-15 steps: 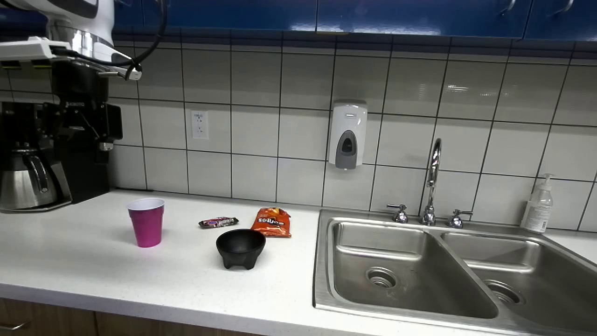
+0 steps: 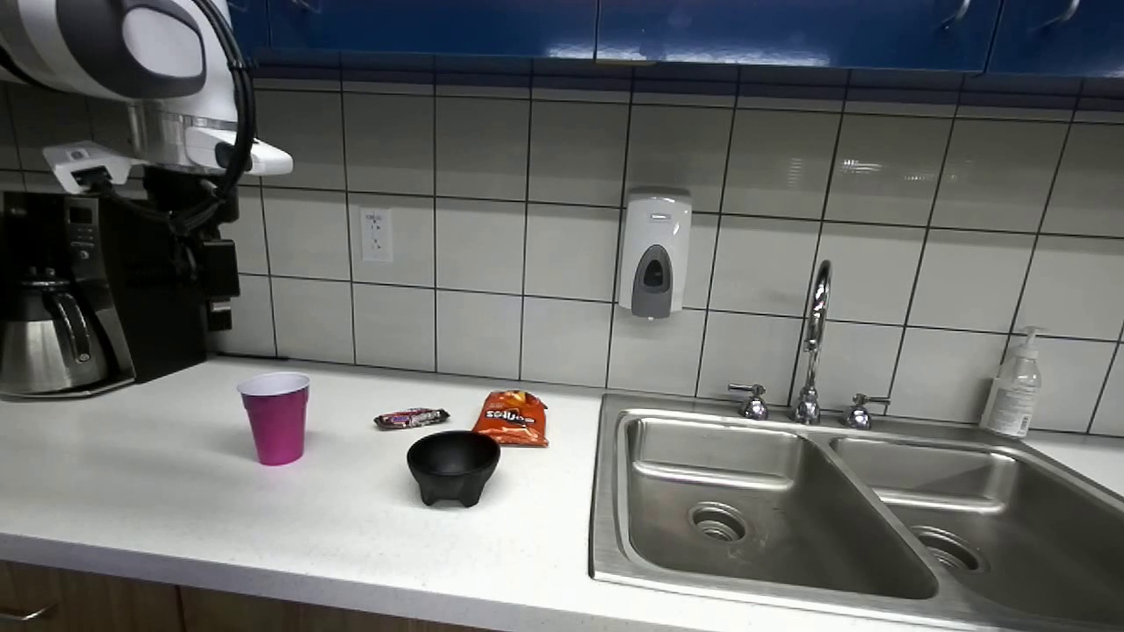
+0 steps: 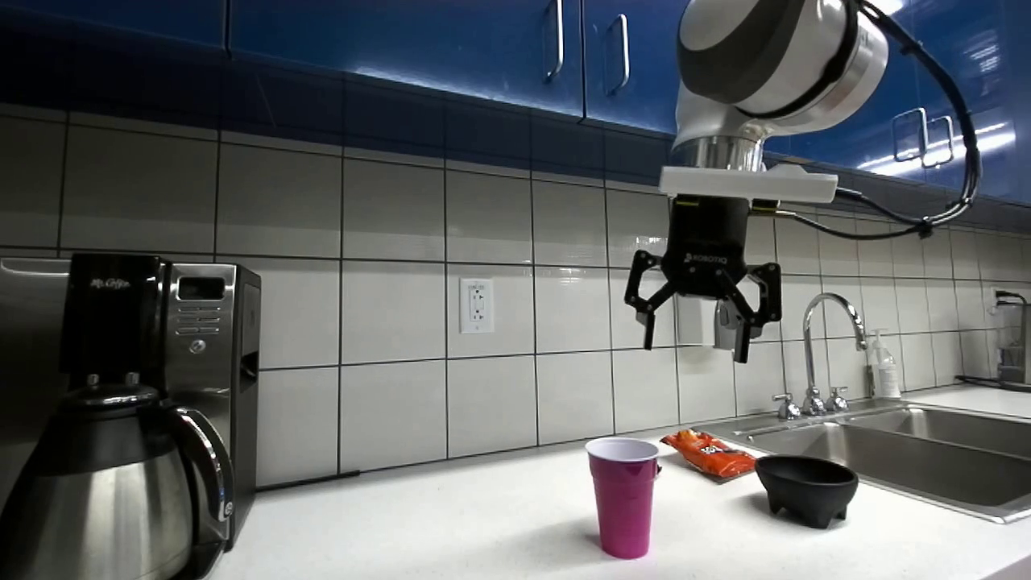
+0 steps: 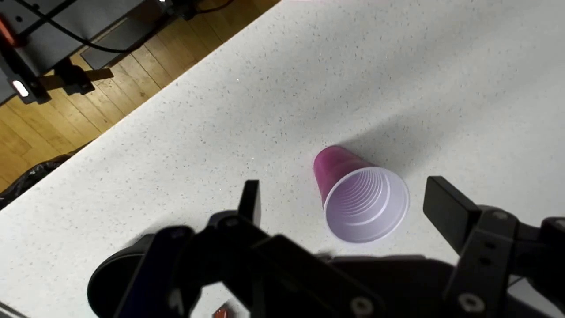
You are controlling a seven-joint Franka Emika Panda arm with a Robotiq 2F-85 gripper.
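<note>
A pink plastic cup (image 2: 279, 420) with a white inside stands upright on the counter. Seen from above in the wrist view, the cup (image 4: 365, 204) appears between the spread fingers, well below them. My gripper (image 3: 693, 353) is open and empty, hanging high over the counter. To the cup's right in exterior view 1 stands a black footed bowl (image 2: 453, 467). Behind the bowl lie an orange snack bag (image 2: 512, 420) and a small wrapped candy bar (image 2: 412, 418). In the wrist view the fingers partly cover the bowl (image 4: 114, 278) and mostly hide the bag.
A steel double sink (image 2: 608, 495) with a faucet (image 2: 817, 337) takes up the right side. A coffee maker (image 3: 208, 338) with its carafe stands at the left. Blue cabinets (image 2: 432, 26) hang overhead. The counter (image 2: 158, 474) is clear around the cup.
In exterior view 1 my gripper and wrist have turned and shifted right. The cup, bowl, bag and candy bar stay where they were.
</note>
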